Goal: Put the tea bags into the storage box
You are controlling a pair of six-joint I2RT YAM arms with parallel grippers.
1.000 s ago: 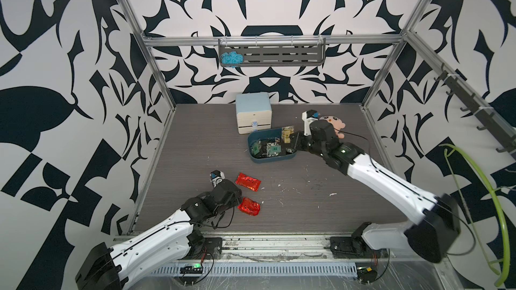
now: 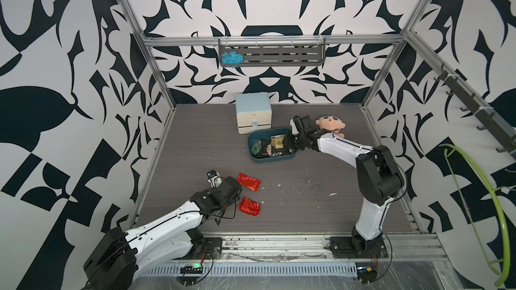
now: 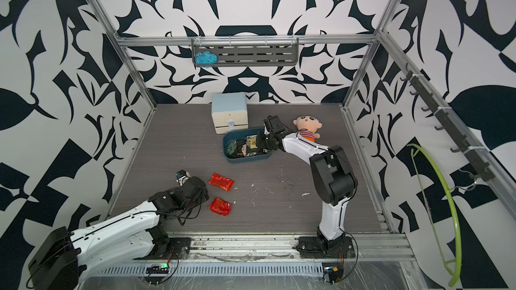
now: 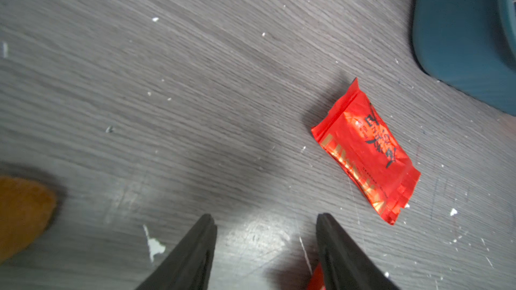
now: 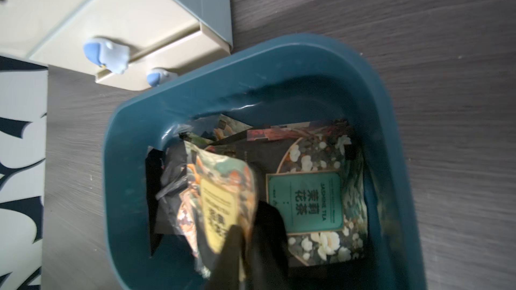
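Observation:
The dark teal storage box (image 2: 259, 160) holds several tea bags. Inside it, the right wrist view shows a green-labelled jasmine bag (image 5: 305, 204) and an upright, blurred yellow-labelled bag (image 5: 219, 212). My right gripper is down inside the box, its fingers close together against the yellow-labelled bag; whether they grip it is hidden. Two red tea bags, an upper one (image 2: 248, 181) and a lower one (image 2: 248, 206), lie on the table. Over the table beside them, my left gripper stands open and empty, its right finger partly covering the lower one.
A pale cabinet (image 2: 254, 112) with small drawers stands right behind the box. To the box's right, beyond my right arm, lies a doll (image 2: 330, 123). An orange-brown object (image 4: 21, 214) shows at the left wrist view's edge. The table's middle right is clear.
My right gripper has gone down into the box, and the yellow-labelled bag from the box's back right has come down inside with it. The left arm has shifted only slightly.

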